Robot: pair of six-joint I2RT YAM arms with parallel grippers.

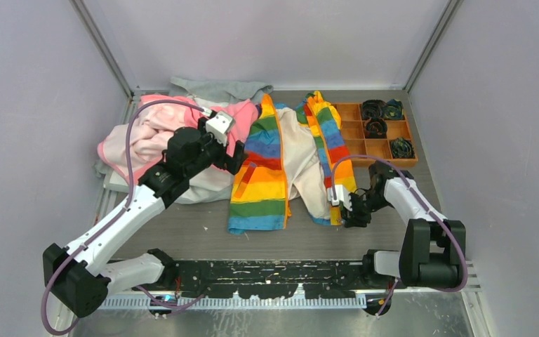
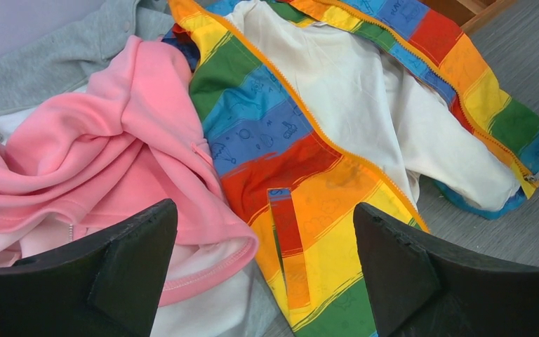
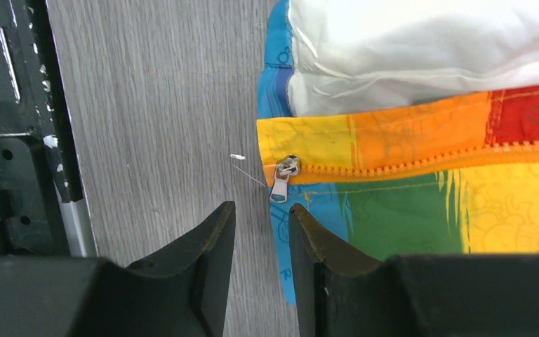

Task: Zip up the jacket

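Note:
The rainbow-striped jacket (image 1: 260, 196) lies open with its cream lining between the two zip edges. In the right wrist view the zipper slider (image 3: 288, 166) with its pull tab sits at the bottom end of the right panel, just beyond my right gripper, which is part open with nothing between its fingers. From above, my right gripper (image 1: 352, 219) is low over that panel's hem. My left gripper stands open above the jacket's left panel and a pink garment (image 2: 140, 133), holding nothing.
A pale pile with pink and grey garments fills the left of the table. A wooden divided box (image 1: 356, 130) with dark coils stands at back right. Bare table shows along the front.

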